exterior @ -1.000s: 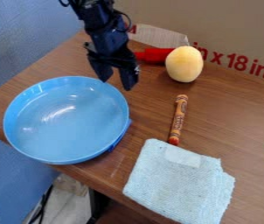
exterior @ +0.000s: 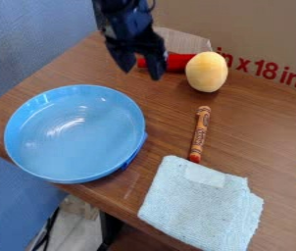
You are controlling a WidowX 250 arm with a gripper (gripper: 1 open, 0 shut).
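My dark gripper (exterior: 137, 57) is at the top centre of the view, blurred, over the table behind the blue plate (exterior: 73, 135); whether it is open or shut is hard to tell. A red object (exterior: 178, 61) lies just right of it, partly hidden, with a pale yellow egg-shaped object (exterior: 207, 72) beside it. An orange wrapped stick (exterior: 199, 133) lies on the middle of the table, and a folded light-blue cloth (exterior: 198, 207) is at the front right.
A cardboard box (exterior: 262, 29) stands along the back. The wooden table (exterior: 269, 132) has bare room on the right. Its left edge borders a blue surface, and the front left edge drops away.
My gripper has risen, moving toward the back of the table, away from the blue plate. The objects on the table look unmoved.
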